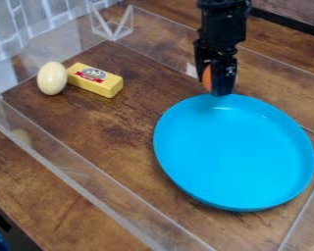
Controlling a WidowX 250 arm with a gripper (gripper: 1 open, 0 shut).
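The black gripper [219, 76] is lowered at the top centre, just behind the blue plate, over an orange object [207, 75] that it largely hides. Its fingers are open by what little shows, around or in front of that object; whether they touch it is unclear. The large blue plate [234, 153] fills the right middle of the wooden table.
A yellow box [94, 80] with a label and a white egg [52, 78] lie at the left. The table between them and the plate is clear. Transparent walls border the left side.
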